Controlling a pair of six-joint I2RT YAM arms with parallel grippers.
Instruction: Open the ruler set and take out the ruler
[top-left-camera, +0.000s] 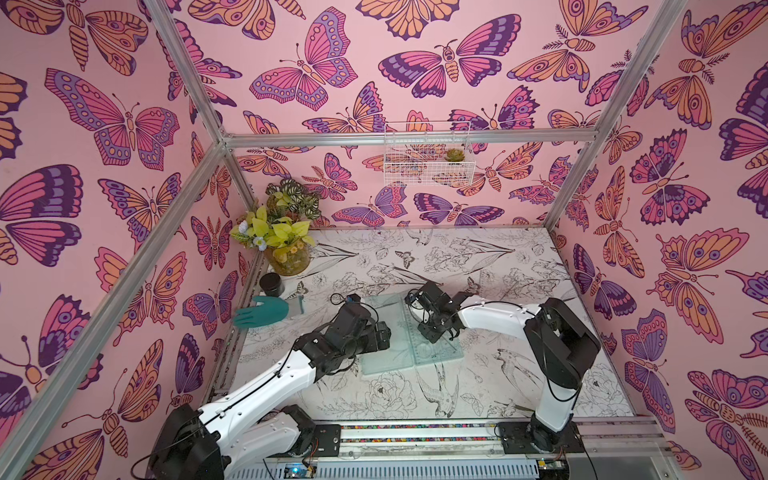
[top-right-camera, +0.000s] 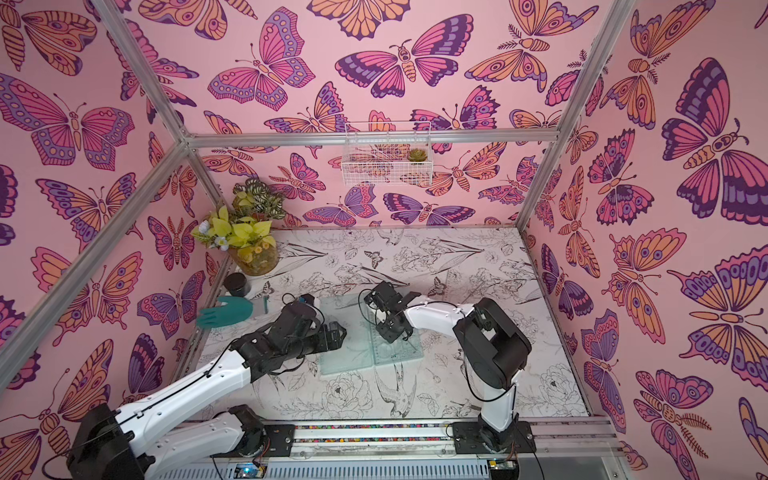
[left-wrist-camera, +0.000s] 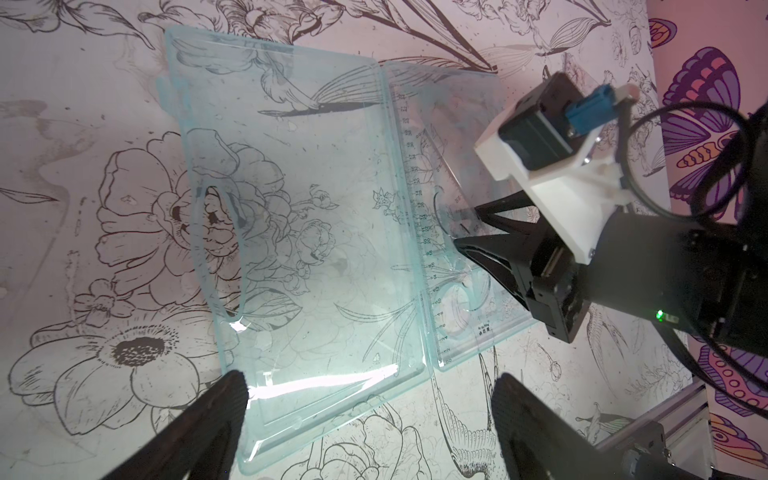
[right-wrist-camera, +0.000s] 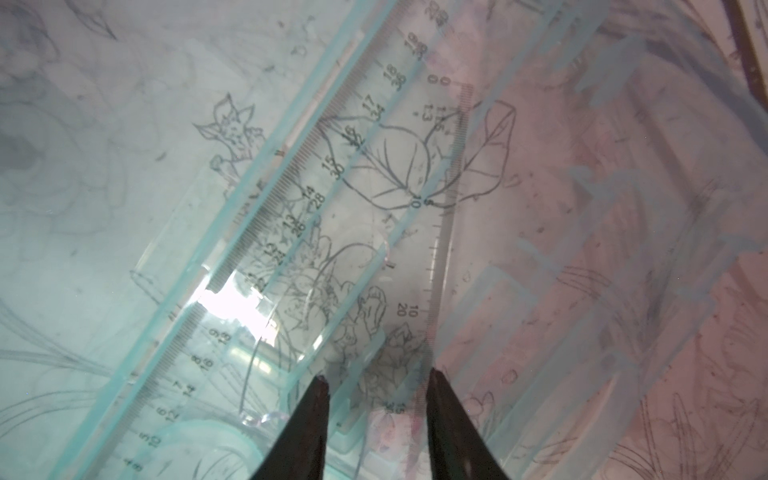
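Observation:
The translucent teal ruler case (left-wrist-camera: 312, 224) lies opened flat on the table, its empty lid on the left. The clear rulers (right-wrist-camera: 416, 232) lie in the right half, with printed scales. My right gripper is low over that half, its fingertips part open and at the rulers; in the right wrist view whether they touch is unclear, and nothing clearly shows held. My left gripper stands wide open near the lid, at the lower edge of the left wrist view, with nothing between its fingers.
A teal glove (top-left-camera: 260, 312), a dark round container (top-left-camera: 271, 283) and a potted plant (top-left-camera: 288, 256) sit at the left. The back of the table is clear. A wire basket (top-left-camera: 428, 172) hangs on the back wall.

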